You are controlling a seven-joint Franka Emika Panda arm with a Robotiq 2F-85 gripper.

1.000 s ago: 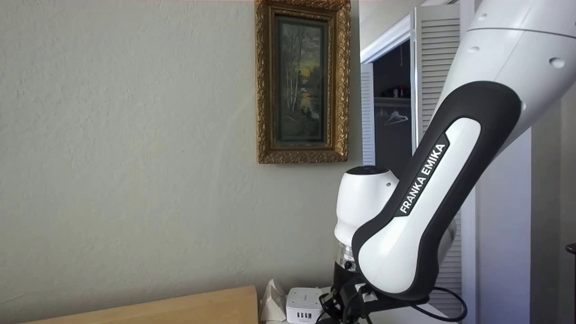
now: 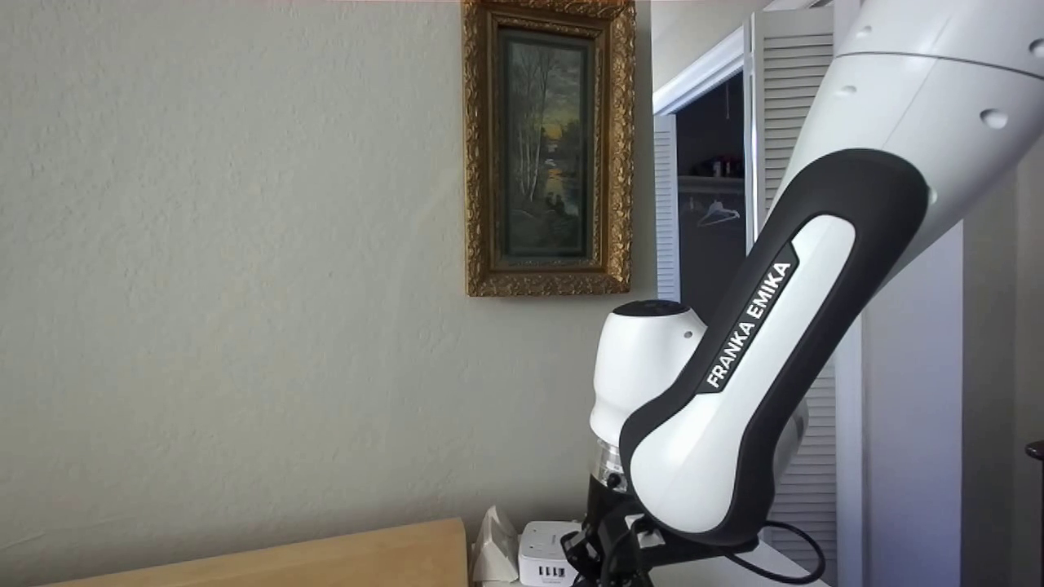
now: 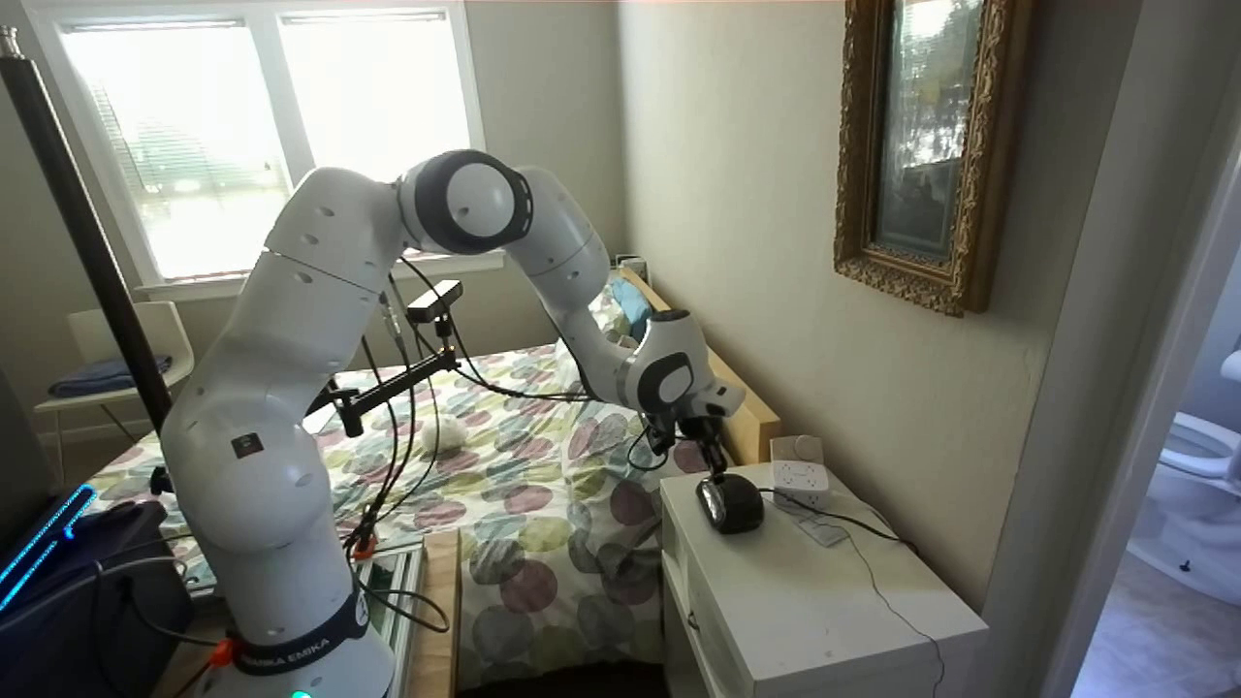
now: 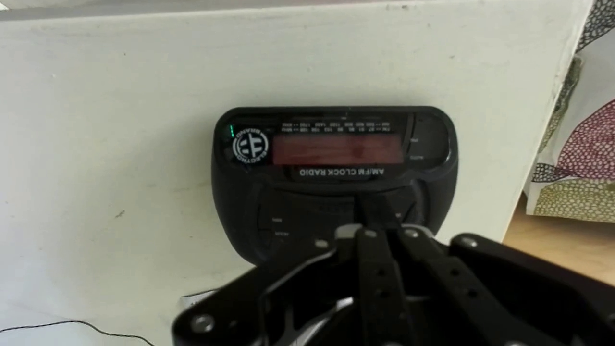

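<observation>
A black clock radio (image 4: pixel 337 153) with a dark red display sits on the white dresser (image 4: pixel 115 173) in the wrist view. My gripper is shut, its dark fingertips over the radio's button area; nothing shows between them. Whether the tips touch the buttons cannot be told. In exterior view 2 the gripper (image 3: pixel 715 467) points down at the top of the radio (image 3: pixel 730 505), near the dresser's bed-side end. Exterior view 1 cuts off the fingertips and the radio below its lower edge.
Behind the radio, a white power strip (image 3: pixel 800 479) stands by the wall. A dark cord (image 3: pixel 838 517) crosses the dresser top. The wooden headboard (image 3: pixel 745 407) and patterned bed (image 3: pixel 524 547) lie alongside. The dresser's near part (image 3: pixel 838 622) is mostly clear.
In exterior view 1 the arm and its hand have shifted slightly left, closer to the white power strip. The surroundings look the same.
</observation>
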